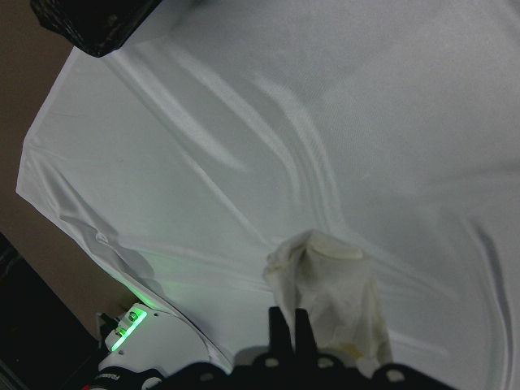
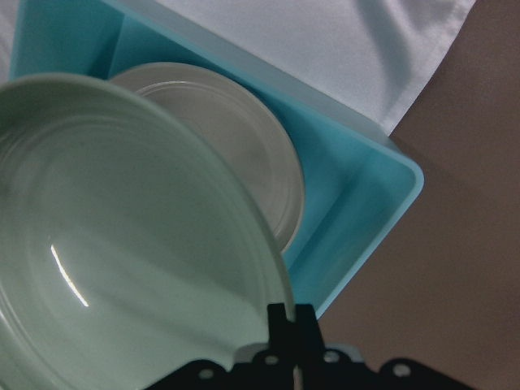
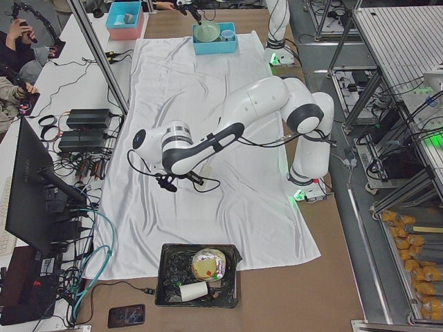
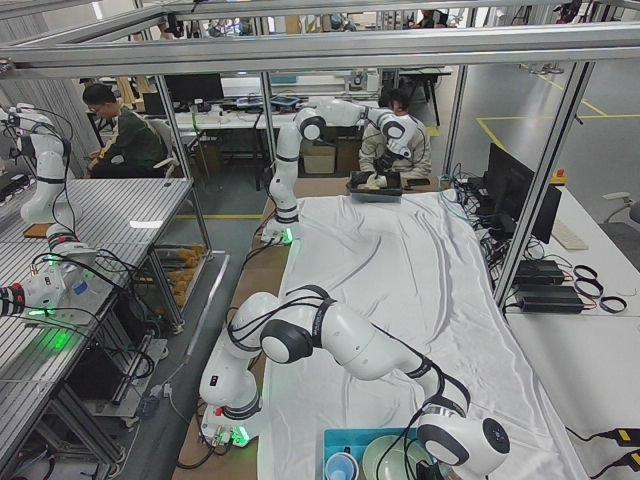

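My left gripper looks shut, its fingertips holding a crumpled pale rag (image 1: 321, 280) above the white sheet (image 1: 162, 146). My right gripper is shut on the rim of a pale green bowl (image 2: 122, 236), above a blue bin (image 2: 357, 203) at the far end in the camera left view. A white round dish (image 2: 227, 138) lies in the bin, partly hidden by the bowl; a light blue cup (image 4: 340, 468) is beside them in the camera right view.
A black tray (image 3: 163, 277) with a foil plate of food (image 3: 208, 265) and a white cylinder (image 3: 194, 292) stands at the near end in the camera left view. Monitor (image 3: 29, 180) and cables line one side. The middle of the sheet is largely clear.
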